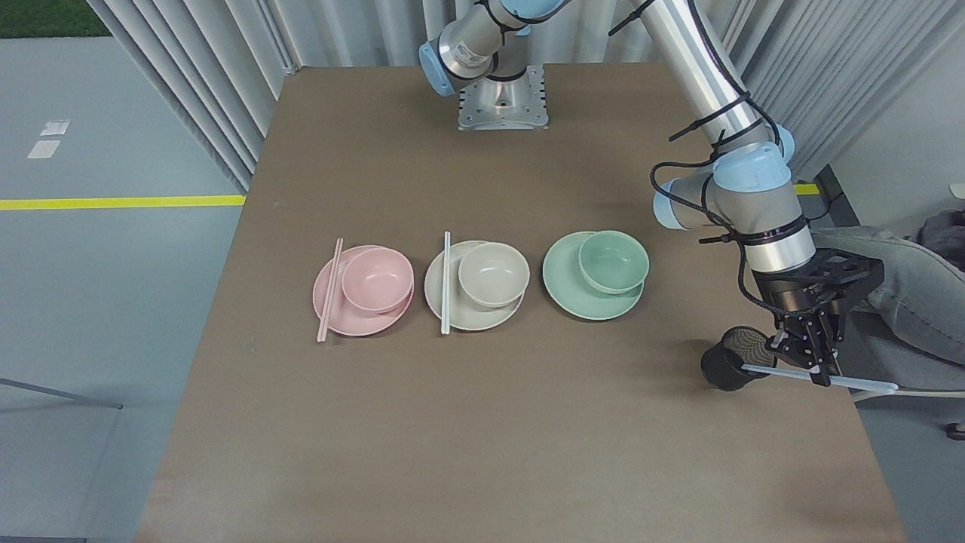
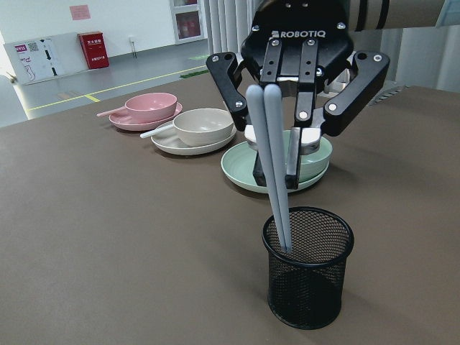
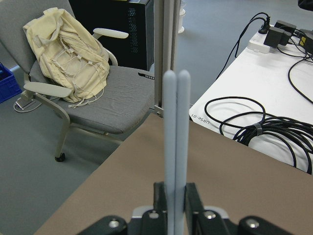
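My black gripper (image 2: 293,154) is shut on a pair of pale grey-blue chopsticks (image 2: 266,133), which stand nearly upright in the left view with their lower ends inside the rim of a black mesh cup (image 2: 305,287). The cup stands on the table at the right edge in the front view. Left of it are a green plate (image 1: 565,294) with a green bowl (image 1: 613,261), a white plate (image 1: 475,317) with a white bowl (image 1: 493,271) and white chopsticks (image 1: 445,285), and a pink plate (image 1: 362,326) with a pink bowl (image 1: 378,276) and pink chopsticks (image 1: 327,294).
The brown table (image 1: 507,425) is clear across its near half. My own arm's base (image 1: 502,113) stands at the back. Past the right edge are a seated person's leg (image 1: 914,299) and, in the wrist view, a chair (image 3: 112,98) and a white table (image 3: 264,103) with cables.
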